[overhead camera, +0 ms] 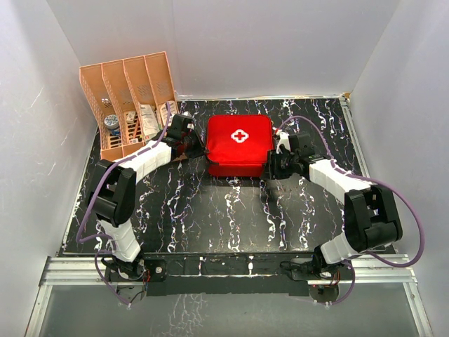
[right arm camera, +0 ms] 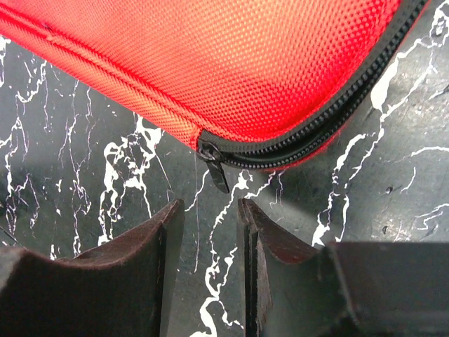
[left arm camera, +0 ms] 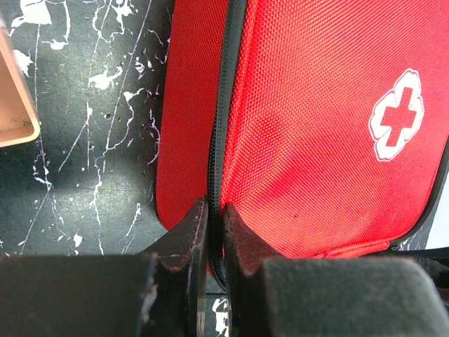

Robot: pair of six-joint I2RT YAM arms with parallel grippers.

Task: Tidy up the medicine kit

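The red medicine kit (overhead camera: pixel 238 149) with a white cross lies at the centre back, its lid lying over it. In the left wrist view my left gripper pinches the black zipper edge (left arm camera: pixel 226 98) at the kit's left side. My right gripper (overhead camera: pixel 270 166) stands at the kit's front right corner. Seen from the right wrist, the right gripper is part open with nothing between its fingers. The black zipper pull (right arm camera: pixel 217 172) hangs from the kit's corner just beyond the fingertips. Beside it, the zipper's two edges are slightly parted.
An orange divided rack (overhead camera: pixel 112 153) at the back left holds a round jar (overhead camera: pixel 111 123) and several packets, close beside my left gripper. Bare black marbled table (overhead camera: pixel 217 217) lies in front of the kit. Walls enclose the back and both sides.
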